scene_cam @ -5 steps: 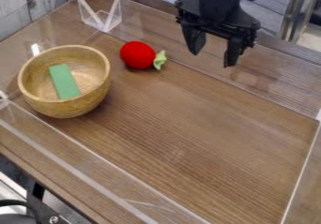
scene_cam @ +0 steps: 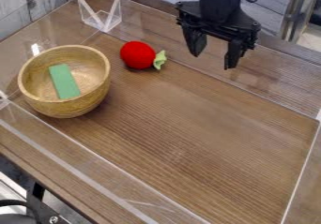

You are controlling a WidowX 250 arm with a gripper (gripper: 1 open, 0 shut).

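Note:
My black gripper (scene_cam: 213,42) is at the top right, above the wooden table, with its arm reaching in from the top edge. Its fingers point downward and stand apart, with nothing visible between them. A red round object (scene_cam: 137,53) with a small green leafy part lies left of the gripper. A wooden bowl (scene_cam: 90,98) at the left holds a green rectangular block (scene_cam: 63,83).
A clear, angular plastic item (scene_cam: 98,12) stands near the back left edge. The middle, right and front of the table (scene_cam: 201,143) are bare. A dark cable shows at the bottom left corner, and a pale wall at the top left.

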